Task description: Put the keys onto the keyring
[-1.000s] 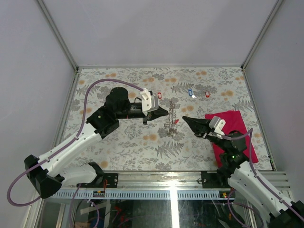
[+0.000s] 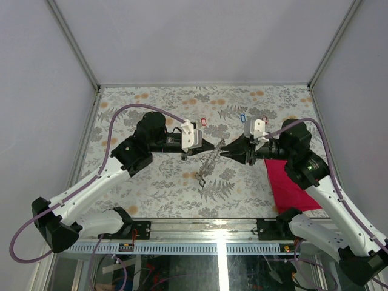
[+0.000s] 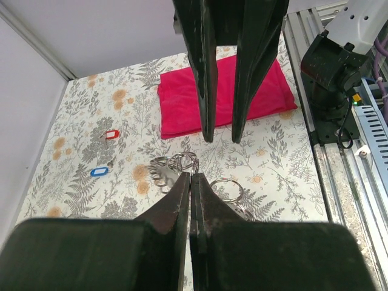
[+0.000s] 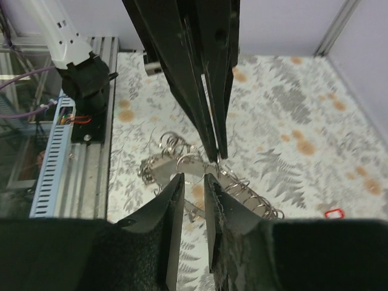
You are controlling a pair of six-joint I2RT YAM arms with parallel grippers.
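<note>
A springy wire coil, the keyring (image 2: 209, 160), hangs in blurred loops at my left gripper's tips. My left gripper is shut with the thin wire at its fingertips. A dark tag-like piece (image 2: 202, 182) shows at the coil's lower end in the top view. Close to the left tips, my right gripper stands open, its fingers apart and nothing between them; a round wire loop (image 3: 227, 191) shows in the left wrist view. Toward the back lie a red key tag (image 2: 204, 121), a blue key tag (image 2: 243, 117) and another red tag (image 2: 265, 120).
A red cloth (image 2: 288, 185) lies on the right side of the table, partly under the right arm. The patterned table (image 2: 160, 197) is clear at the front left. Walls close in the back and sides.
My right gripper was shut one second ago, has opened and come left, right up to the left tips. The hanging coil has swung left. A red spot at the coil is gone from view.
</note>
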